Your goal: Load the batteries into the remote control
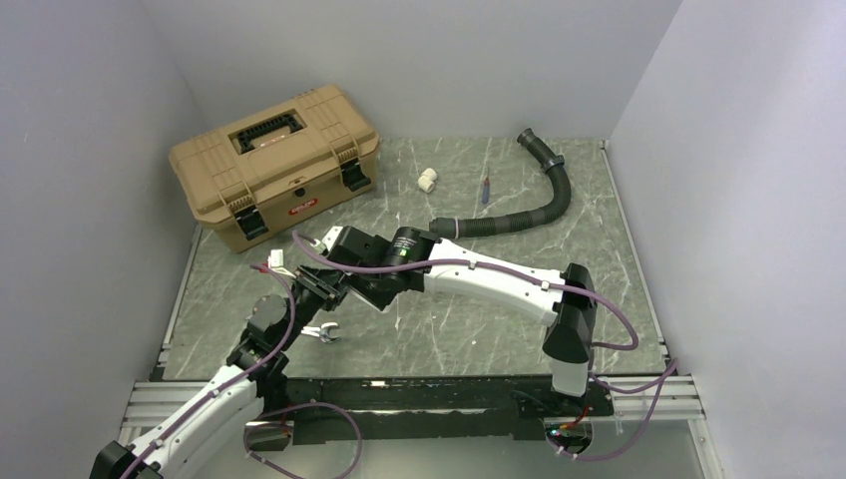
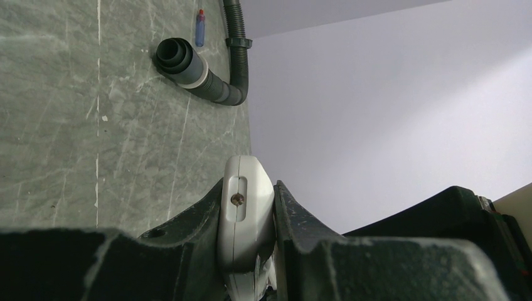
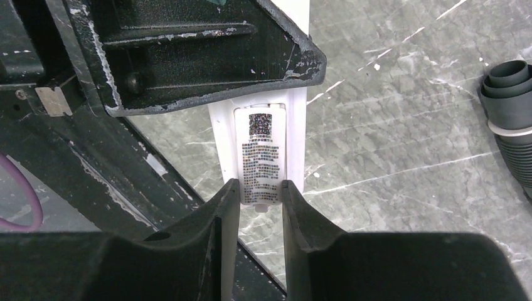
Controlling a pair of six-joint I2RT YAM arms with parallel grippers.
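A white remote control is clamped in my left gripper, its end pointing up between the dark fingers in the left wrist view. The right wrist view shows the remote's back, partly covered by a black finger of the left gripper. Over its recess sits the white battery cover, printed with a code and lines of text. My right gripper is shut on the cover's sides near its tabbed end. No batteries show in any view; whatever lies under the cover is hidden.
Behind the arms stands a tan toolbox. A black corrugated hose, a blue screwdriver and white pipe fittings lie farther back. An adjustable wrench rests beside the left arm. The front right part of the table is clear.
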